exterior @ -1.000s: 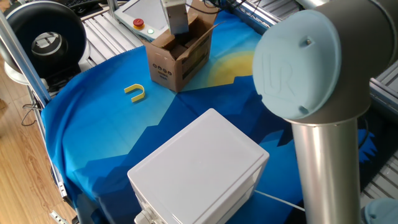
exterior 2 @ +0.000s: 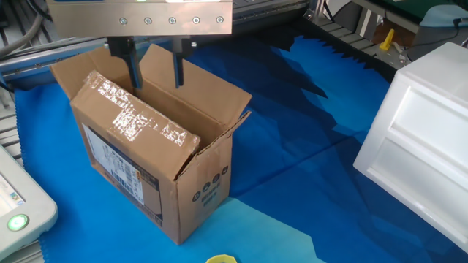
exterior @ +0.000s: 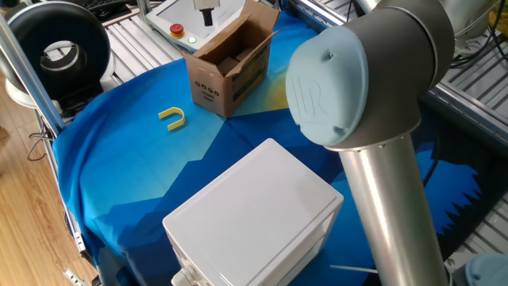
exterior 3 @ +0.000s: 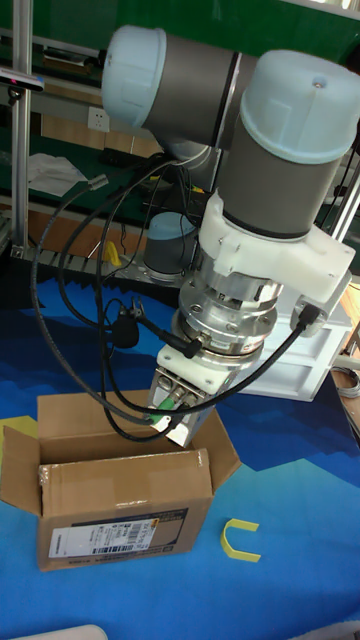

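In exterior view 2, my gripper (exterior 2: 156, 85) hangs over the open cardboard box (exterior 2: 142, 179). Its two dark fingers (exterior 2: 178, 67) stand apart with nothing seen between them, their tips at about the height of the raised flaps. A yellow U-shaped piece (exterior: 183, 118) lies flat on the blue cloth, beside the box and away from the gripper. The large white box (exterior: 254, 208) rests near the front of the cloth in exterior view 1. How deep the carton's inside goes and what it holds is mostly hidden.
A tablet-like controller with a red stop button (exterior: 176, 30) lies behind the carton. To the left stands a round black object (exterior: 87, 40). Black cables (exterior 3: 64, 331) loop beside the wrist in exterior view 3. Bare cloth (exterior: 119, 167) spreads left of the white box.
The upper arm has swung left in exterior view 1. My gripper has shifted up and left, from over the carton's middle toward its back edge. Carton, yellow piece and white box have stayed put.
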